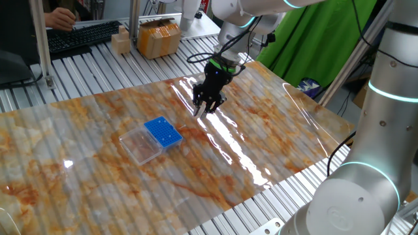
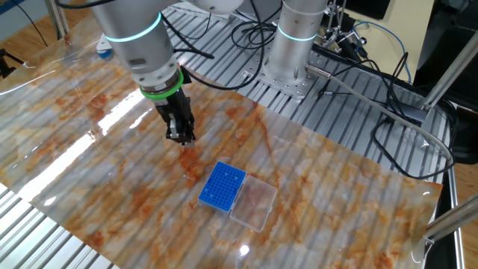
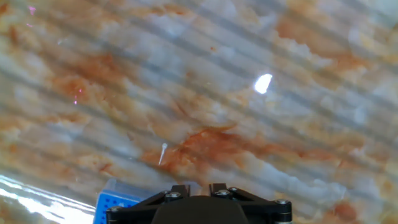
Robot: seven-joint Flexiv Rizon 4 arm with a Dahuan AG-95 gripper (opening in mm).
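A blue rack with a grid of holes sits in a clear box on the marbled sheet, its transparent lid folded open beside it. In the other exterior view the rack and lid lie in front of my gripper. The gripper hangs above the sheet, clear of the box. At the bottom of the wrist view, its fingertips stand apart, with no held thing visible between them. A small pale tube-like piece lies on the sheet; part of the blue rack shows at lower left.
Marbled sheet around the box is mostly bare, with strong glare streaks. A cardboard box, wooden blocks and a keyboard lie beyond its far edge. A person's hand rests by the keyboard.
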